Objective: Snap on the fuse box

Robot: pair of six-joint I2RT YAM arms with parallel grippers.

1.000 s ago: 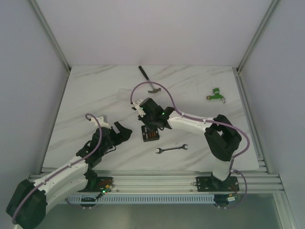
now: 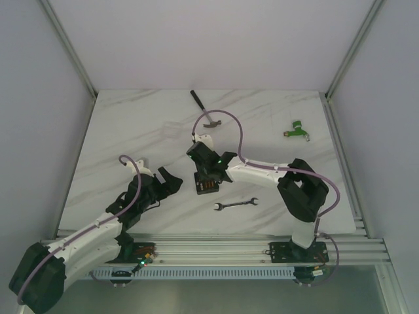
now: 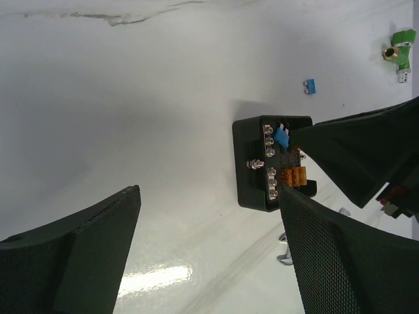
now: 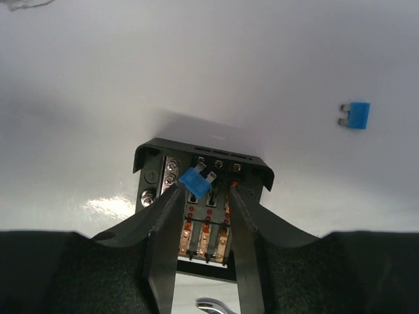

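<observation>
The black fuse box (image 2: 207, 186) sits mid-table; in the left wrist view the box (image 3: 249, 190) shows orange fuses and metal terminals. A blue fuse (image 4: 195, 182) lies tilted at its upper part in the right wrist view, just beyond the fingertips of my right gripper, which is over the box. A second blue fuse (image 4: 359, 115) lies on the table outside it. My left gripper (image 2: 169, 180) stands open left of the box, nothing between its fingers. The right gripper looks open by a narrow gap; whether it touches the fuse is unclear.
A wrench (image 2: 236, 203) lies in front of the box, a hammer (image 2: 204, 108) behind it. A green valve (image 2: 296, 131) stands at the back right, a clear container (image 2: 171, 129) at the back left. The left side of the table is mostly free.
The right gripper's fingertips have shifted slightly to the right as the gripper turned over the fuse box. The left arm looks nearly still.
</observation>
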